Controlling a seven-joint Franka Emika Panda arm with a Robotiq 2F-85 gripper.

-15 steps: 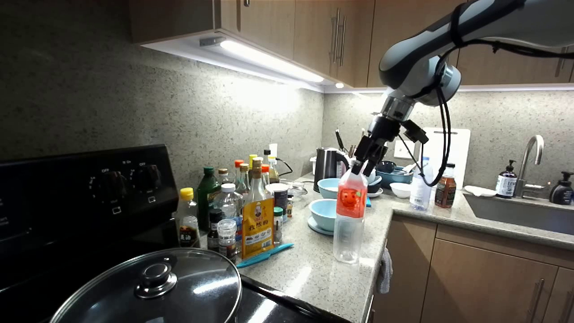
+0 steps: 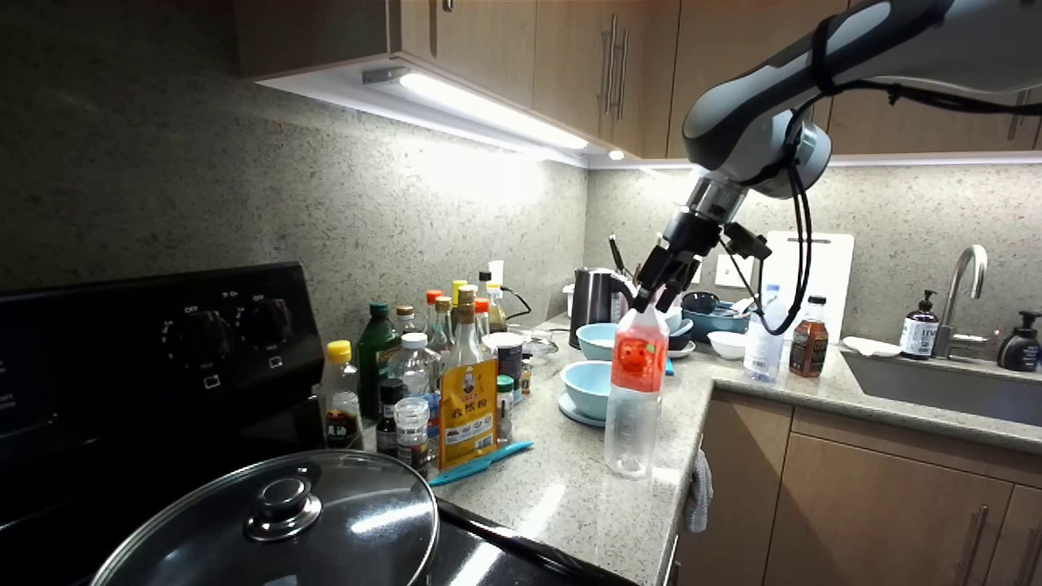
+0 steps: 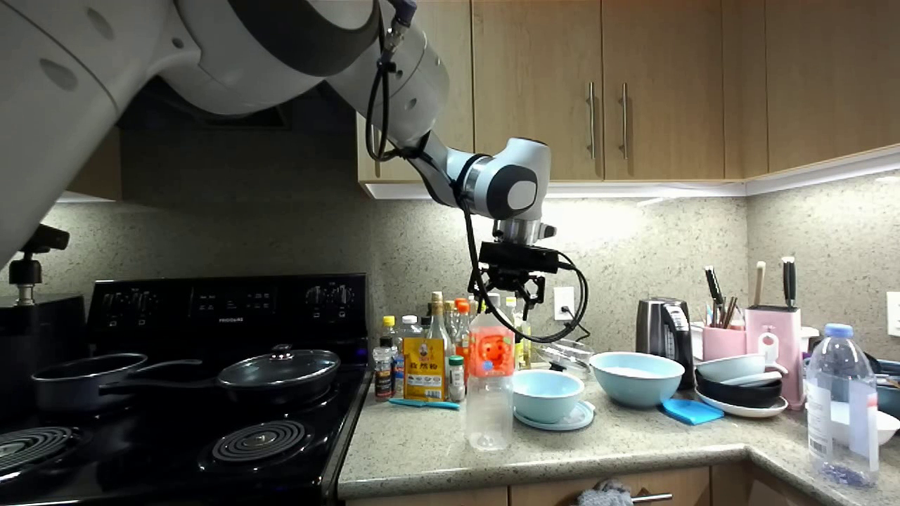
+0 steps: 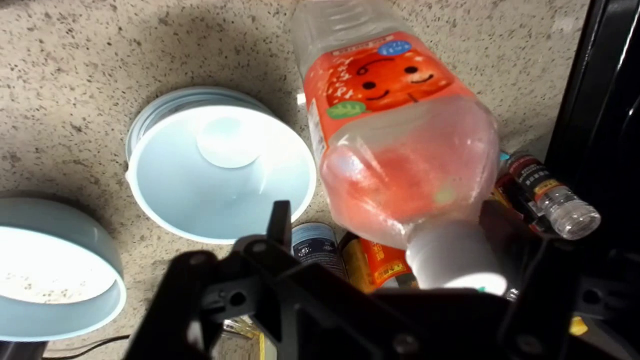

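A clear plastic bottle with a red smiling-face label (image 2: 637, 363) stands upright on the counter near its front edge. My gripper (image 2: 652, 295) tilts down over the bottle's top, fingers apart. In exterior view 2 the same bottle (image 3: 490, 405) rises in front of the sauce bottles, its top partly behind the arm's cable. In the wrist view the white cap (image 4: 453, 258) appears between the open fingers, closer to the right one. No grip on the cap shows.
Beside the bottle sits a light blue bowl (image 3: 546, 395) on a plate, with a larger blue bowl (image 3: 637, 377) behind. Several sauce bottles crowd the wall, a yellow packet (image 2: 468, 414) in front. A lidded pan (image 2: 283, 522) is on the stove. Bare counter lies before the bottle.
My gripper has shifted slightly left and down at the bottle's top in exterior view 1. The bottle stands in the same place.
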